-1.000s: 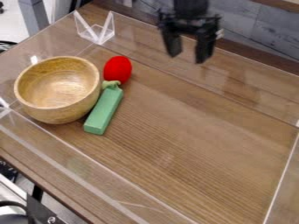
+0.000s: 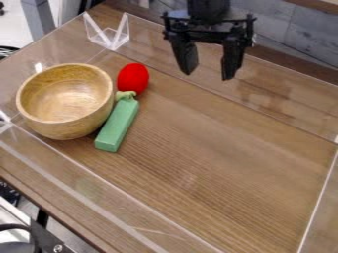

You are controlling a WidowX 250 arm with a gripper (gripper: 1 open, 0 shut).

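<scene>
The black gripper (image 2: 209, 57) hangs over the back of the wooden table, open with its two fingers spread and nothing between them. At the left stand a wooden bowl (image 2: 63, 104), a red egg-shaped object (image 2: 132, 77) beside it, and a green elongated object (image 2: 118, 123) lying along the bowl's right side.
A clear wire-like holder (image 2: 109, 32) sits at the back left. The middle and right of the tabletop (image 2: 224, 168) are bare. A raised wooden edge runs along the back right.
The gripper now shows slightly lower than about a second ago. The objects on the table have not moved.
</scene>
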